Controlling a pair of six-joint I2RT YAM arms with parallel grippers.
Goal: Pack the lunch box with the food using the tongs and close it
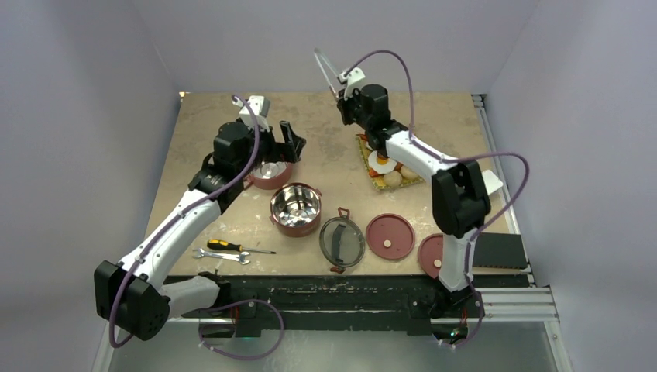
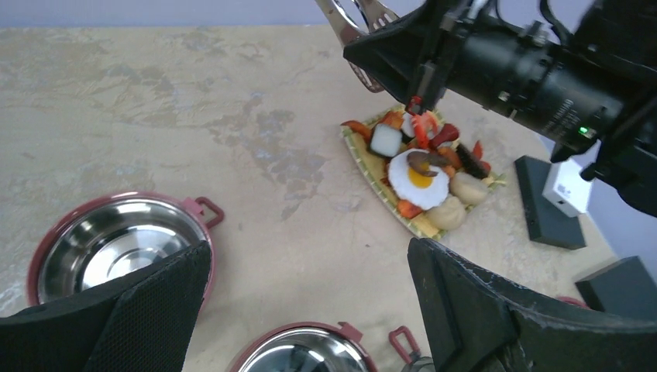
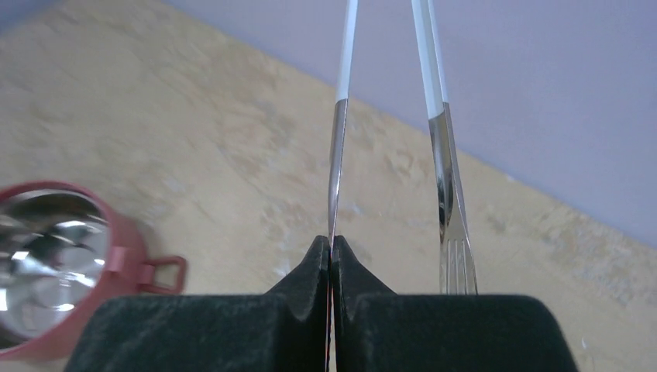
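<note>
My left gripper (image 1: 292, 139) is open and empty above the pink pot (image 2: 132, 198) at the back. My right gripper (image 1: 338, 99) is raised at the back, shut on long white-and-steel tongs (image 3: 452, 201), one end fork-like. The tray of food (image 2: 418, 178), with a fried egg, dumplings and vegetables, lies below and right of the right gripper.
A second pot (image 1: 295, 209) stands front centre, with a glass lid (image 1: 342, 240) and pink lids (image 1: 391, 236) beside it. A screwdriver (image 1: 223, 245) and a wrench lie front left; dark blocks (image 1: 498, 249) sit at right. The back-left table is mostly clear.
</note>
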